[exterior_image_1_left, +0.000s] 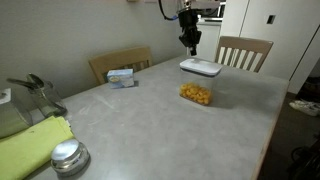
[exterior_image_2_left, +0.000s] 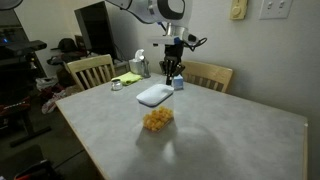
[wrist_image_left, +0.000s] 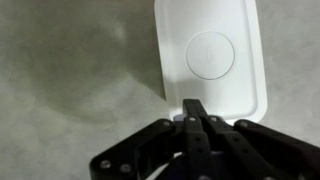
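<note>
A clear container (exterior_image_1_left: 197, 93) with small orange pieces in its bottom stands on the table. Its white lid (exterior_image_1_left: 200, 67) lies across the top; the orange pieces (exterior_image_2_left: 158, 118) show beneath it in exterior view 2. My gripper (exterior_image_1_left: 191, 51) hangs just above the lid's far side, with a small gap visible below its tips. In the wrist view the gripper is shut, its fingertips overlapping one end of the lid (wrist_image_left: 210, 55) in the picture. Nothing shows between the fingers.
Bare grey table (exterior_image_1_left: 130, 120) surrounds the container. A blue-and-white box (exterior_image_1_left: 121, 78) sits near the back edge. To the left are a yellow-green cloth (exterior_image_1_left: 32, 147), a silver-topped jar (exterior_image_1_left: 69, 156) and a utensil holder (exterior_image_1_left: 45, 97). Wooden chairs (exterior_image_1_left: 245, 50) stand beyond the table.
</note>
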